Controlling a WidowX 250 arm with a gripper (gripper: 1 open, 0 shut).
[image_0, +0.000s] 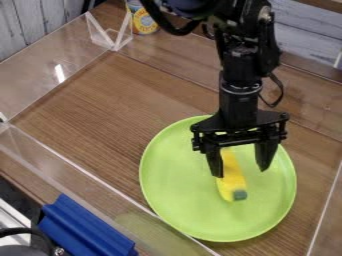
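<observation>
A lime-green plate (181, 195) lies on the wooden surface. On it is a yellow object with a darker greenish tip (231, 183), partly hidden under my gripper (239, 156). The black gripper hangs over the upper part of the plate, its fingers apart on either side of the yellow object's upper end.
A blue ribbed object (80, 229) sits at the lower left in front of a clear edge. A yellow can (144, 22) stands at the back, near a clear plastic corner piece (107, 35). The wooden surface (107, 110) left of the plate is bare.
</observation>
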